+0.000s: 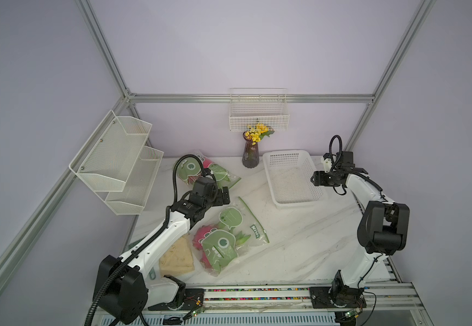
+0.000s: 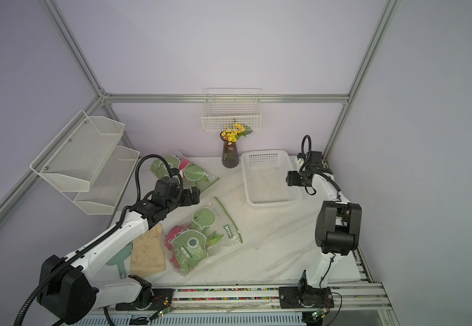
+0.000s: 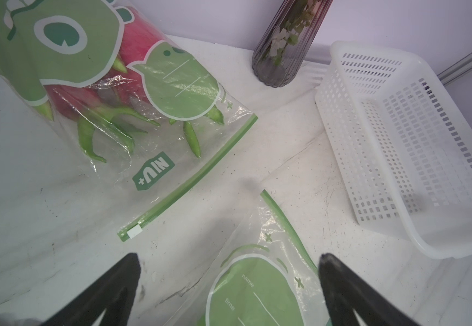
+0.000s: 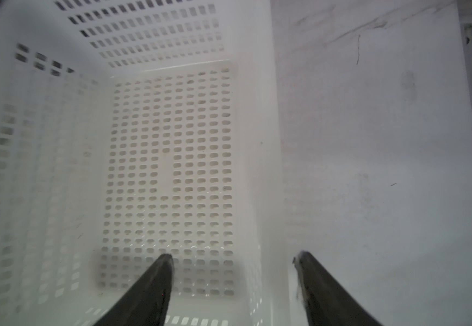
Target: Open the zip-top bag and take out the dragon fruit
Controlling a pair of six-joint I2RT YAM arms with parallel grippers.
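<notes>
A clear zip top bag [image 1: 253,229] with green prints lies on the table's near middle, a pink dragon fruit [image 1: 202,234] inside it. A second zip bag [image 3: 154,141] lies farther back, with pink, green-tipped fruit [image 3: 138,35] showing through; its green zip strip has a white slider [image 3: 134,231]. My left gripper stands open above and between the two bags, nothing between its fingers. Over the right edge of the white basket [image 1: 293,203] hangs my right gripper; its fingers are apart, one over the basket's inside and one outside its right wall.
The basket is empty. A vase of yellow flowers [image 1: 251,154] stands behind, between the far bag and the basket. A tan cloth [image 1: 176,258] lies at the near left. Bare table [image 1: 301,250] spreads in front of the basket.
</notes>
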